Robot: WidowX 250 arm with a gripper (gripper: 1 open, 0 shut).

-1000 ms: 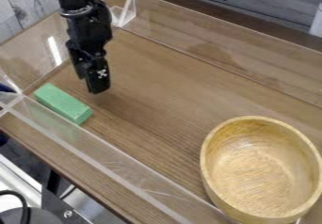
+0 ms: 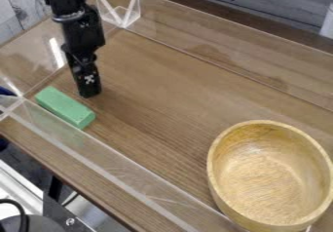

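Note:
The black robot arm reaches down from the top left, its gripper (image 2: 85, 79) open and low over the wooden surface, just above and behind a green block (image 2: 65, 107). The block lies at the left side, near the clear plastic border, apart from the fingers as far as the view shows.
A large tan round bowl (image 2: 268, 174) stands at the lower right. The middle and back of the wooden surface (image 2: 196, 60) are bare. Clear walls edge the left and front, and some dark cables lie outside at the lower left.
The gripper has moved to the left over the last second, coming more above the left side near the green block. The block and bowl have not visibly moved.

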